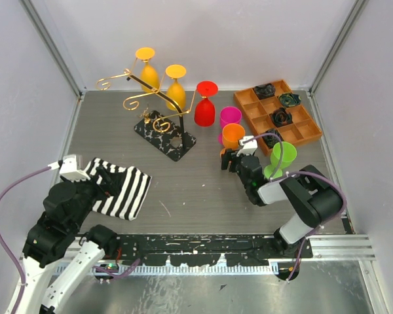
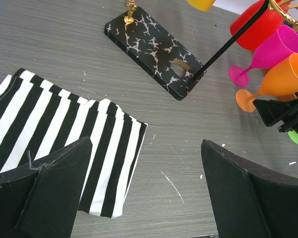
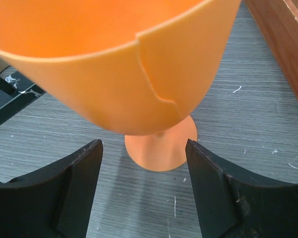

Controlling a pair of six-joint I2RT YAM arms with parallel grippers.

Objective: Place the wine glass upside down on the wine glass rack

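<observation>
The gold rack on a black marbled base holds two yellow glasses and a red glass, all upside down. Upright on the table stand a magenta glass, an orange glass and a green glass. My right gripper is at the orange glass; in the right wrist view its fingers are apart, low before the stem and foot, with the bowl looming above and nothing seen between them. My left gripper hovers open over the striped cloth.
A wooden compartment tray with dark items stands at the back right. The striped cloth lies at the left. The middle front of the table is clear.
</observation>
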